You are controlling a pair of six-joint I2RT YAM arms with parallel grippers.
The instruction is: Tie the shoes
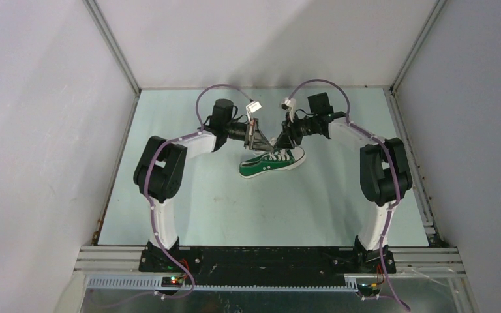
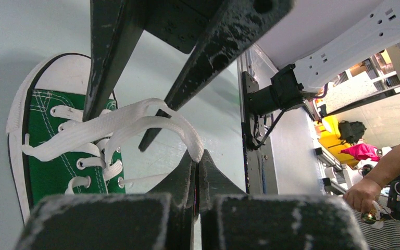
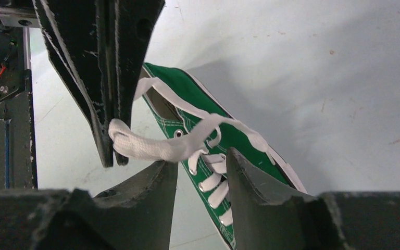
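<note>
A green canvas shoe (image 1: 261, 166) with white laces lies mid-table. My left gripper (image 1: 269, 147) hangs over it, shut on a white lace (image 2: 67, 140), which arches up out of its fingertips across the shoe's upper. My right gripper (image 1: 286, 140) is open just beside and above it, its fingers (image 2: 213, 57) reaching over the lace in the left wrist view. In the right wrist view a lace loop (image 3: 156, 148) passes by the left gripper's tips, between and above the right gripper's open fingers.
The pale table (image 1: 254, 215) is clear around the shoe. White walls bound it at the back and both sides.
</note>
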